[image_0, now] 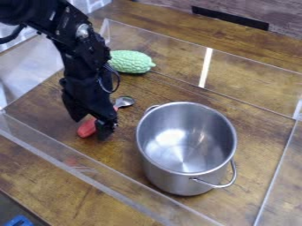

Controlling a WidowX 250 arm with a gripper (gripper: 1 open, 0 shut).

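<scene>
The black robot arm reaches down from the upper left, its gripper [90,118] low at the table, open, with its fingers around a spoon with a red handle [86,130]. The spoon's metal end [123,102] lies to the upper right on the wood. The fingers hide part of the handle; whether they touch it I cannot tell. A large steel pot [185,147] stands to the right of the gripper.
A green corn-like object [131,62] lies behind the arm. The wooden table [242,88] is clear at the back right. Clear panel edges run along the front left and right side.
</scene>
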